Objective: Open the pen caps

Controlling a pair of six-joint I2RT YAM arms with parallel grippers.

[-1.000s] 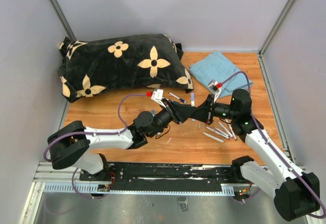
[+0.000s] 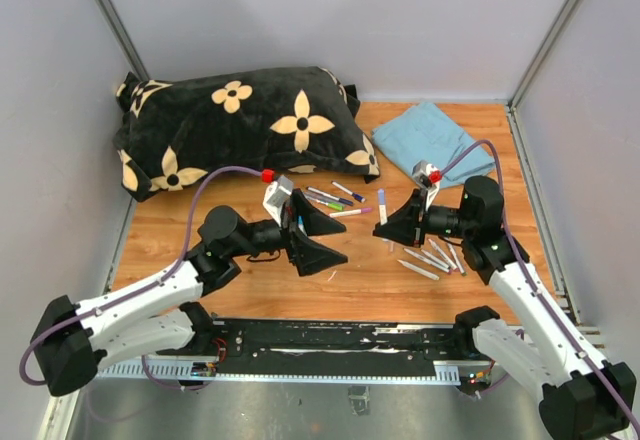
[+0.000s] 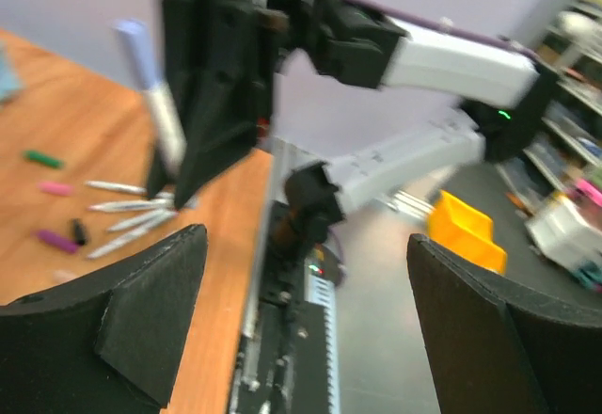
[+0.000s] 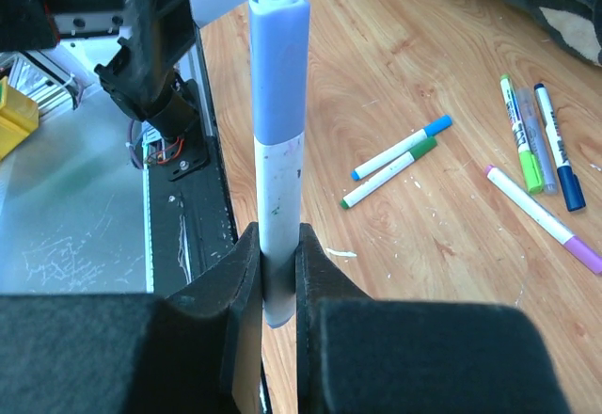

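My right gripper [image 2: 384, 228] is shut on a white marker with a light blue cap [image 4: 278, 66], held upright in the right wrist view. My left gripper [image 2: 330, 234] stands open left of it, apart, nothing visible between its wide-spread fingers [image 3: 113, 325]. Loose pens lie on the table: a green and white one [image 4: 517, 132], a dark blue and white one [image 4: 560, 155], a pink-purple and white one [image 4: 546, 216], and two shorter ones with blue [image 4: 400, 148] and green [image 4: 386, 181] ends. Several white pens [image 2: 420, 270] lie at the right.
A dark flowered cushion [image 2: 245, 130] fills the back left of the wooden table [image 2: 170, 230]. A folded light blue cloth [image 2: 430, 130] lies at the back right. The table's front middle is mostly clear.
My left gripper has moved left, away from the right one, and its fingers are now spread wide. The right gripper with the marker has shifted slightly right.
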